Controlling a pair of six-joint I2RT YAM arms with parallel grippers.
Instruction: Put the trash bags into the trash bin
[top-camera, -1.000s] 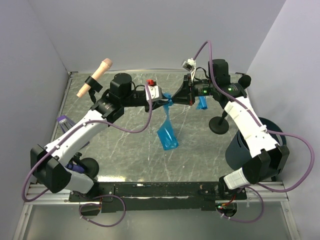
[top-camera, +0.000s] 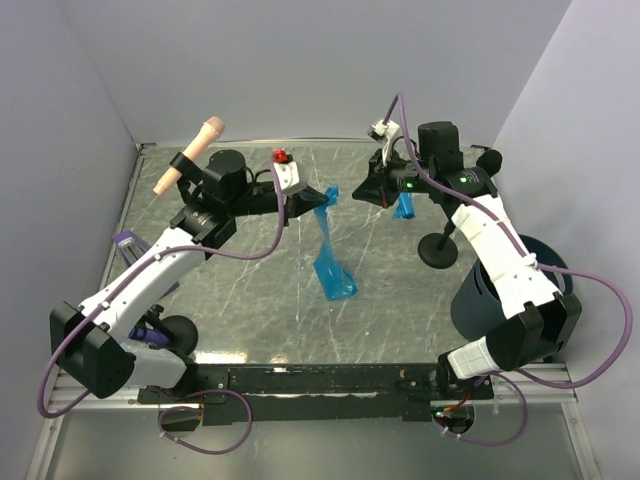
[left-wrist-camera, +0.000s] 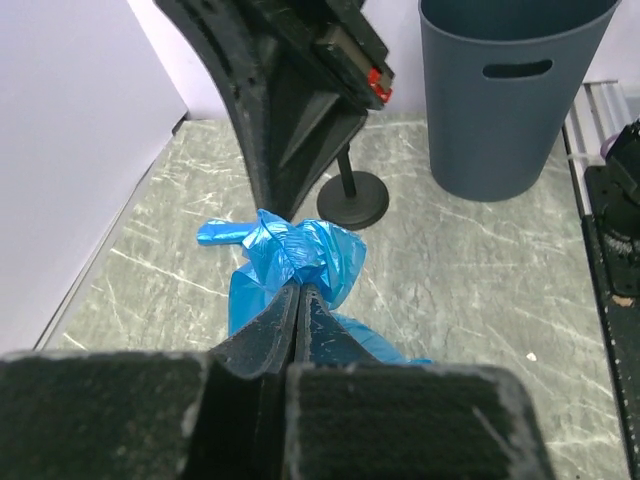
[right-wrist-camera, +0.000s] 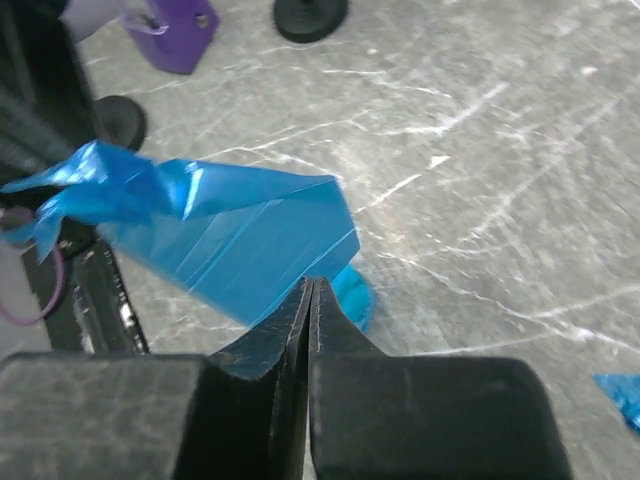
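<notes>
A blue plastic trash bag (top-camera: 331, 270) hangs from my left gripper (top-camera: 324, 200), whose fingers are shut on its gathered top; the left wrist view shows the crumpled bag (left-wrist-camera: 300, 250) at the fingertips. Across from it, my right gripper (top-camera: 357, 196) stands apart from the bag. Its fingertips (right-wrist-camera: 299, 318) look closed together, with nothing between them. Another blue piece (top-camera: 403, 206) lies on the table behind the right gripper, its edge also visible at the right of the right wrist view. The dark grey trash bin (left-wrist-camera: 465, 110) stands at the right side of the table.
A black stand with a round base (top-camera: 437, 250) rises between the table's middle and the bin. On the left are a purple object (top-camera: 131, 247) and another black base (top-camera: 180, 333). A small red item (top-camera: 282, 156) sits on my left gripper. The table's front middle is clear.
The two grippers met at the bag's top before; now a gap separates them. My left gripper has shifted left with the bag's top, and the right has drawn slightly to the right.
</notes>
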